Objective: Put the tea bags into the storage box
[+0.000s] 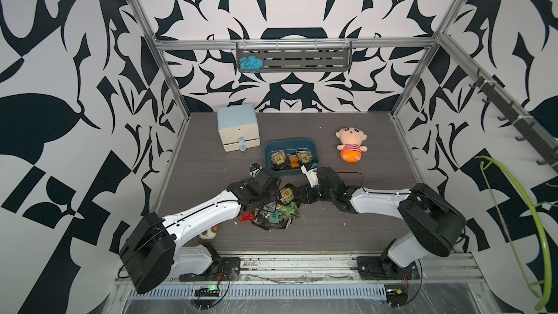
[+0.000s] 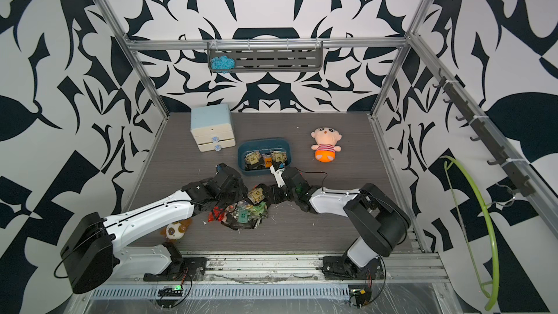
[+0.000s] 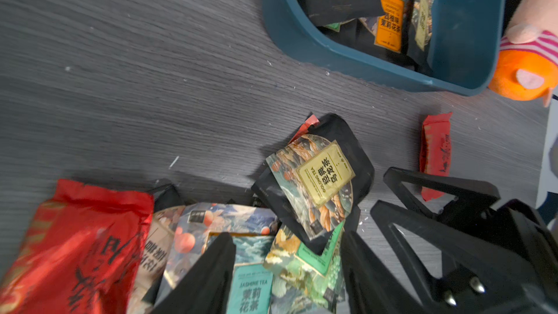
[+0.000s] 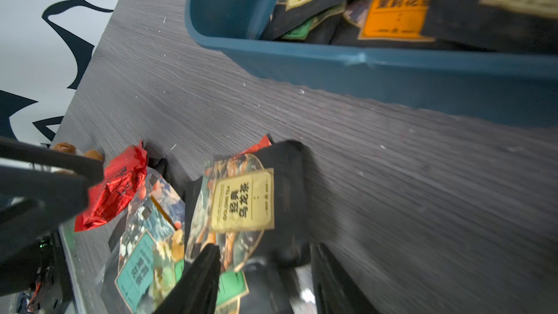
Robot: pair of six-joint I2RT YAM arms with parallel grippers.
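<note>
A pile of tea bags lies on the table in front of the blue storage box. At its box-side end rests a black oolong tea bag with a yellow label. A green-labelled jasmine tea bag and a red tea bag lie farther left. Over the pile, my left gripper has its fingers apart, with nothing held. From the right, my right gripper is beside the oolong bag, its fingers also apart and empty. Several tea bags, one with an orange label, sit inside the box.
A small red packet lies alone right of the pile, near the right gripper. The doll stands right of the box and the drawer cabinet to its left. Both grippers are close together.
</note>
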